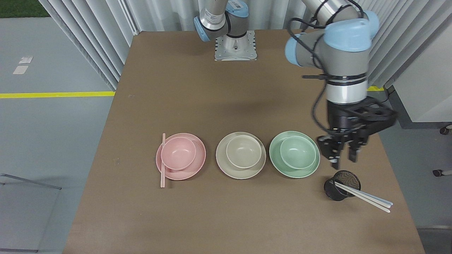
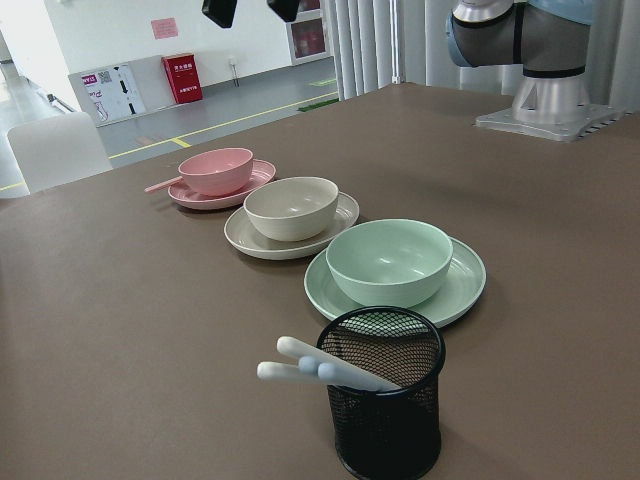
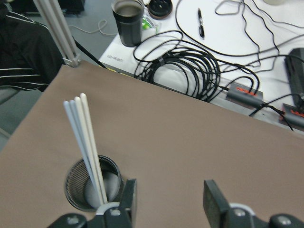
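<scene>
The gripper [image 1: 344, 156] hangs open with nothing visible between its fingers, above and beside the right edge of the green plate. Below it a black mesh holder [image 1: 332, 190] holds pale chopsticks [image 1: 368, 198] that lean out to the right; the wrist view shows the holder [image 3: 76, 185] left of the fingers. A green bowl [image 1: 298, 151] on its plate, a cream bowl [image 1: 243, 151] on its plate and a pink bowl [image 1: 178, 152] on its plate form a row. Pink chopsticks [image 1: 162, 177] rest along the pink plate's left side.
The brown table [image 1: 212, 211] is clear in front of and behind the row. The arm's base [image 1: 235, 50] is at the back. The wrist view shows a white desk with coiled cables [image 3: 190, 71] beyond the table edge.
</scene>
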